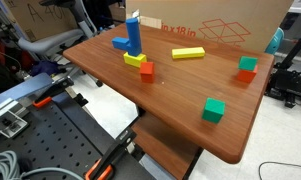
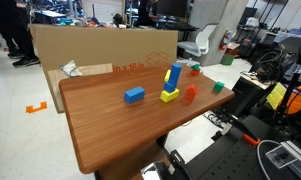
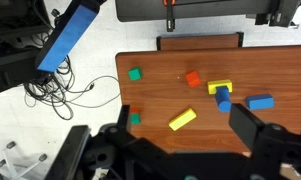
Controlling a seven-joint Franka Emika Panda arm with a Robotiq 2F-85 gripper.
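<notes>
My gripper stands open in the wrist view, its dark fingers wide apart above the table with nothing held. A tall blue block [image 1: 133,36] is upright in a stack on top of a yellow block [image 1: 135,60]. A smaller blue block [image 1: 121,43] lies beside them. The small red block [image 1: 147,68] sits near the front edge. Farther back lies a long yellow block [image 1: 188,52]. A green block [image 1: 248,63] sits on a red block [image 1: 247,76] at the far right, and another green block [image 1: 213,109] lies alone near the right corner.
The brown table [image 2: 100,125] has wide bare areas. A cardboard panel [image 2: 100,45] stands along its far side. A dark perforated surface [image 1: 55,140] lies across a gap from the table, and loose cables [image 3: 58,92] run over the floor.
</notes>
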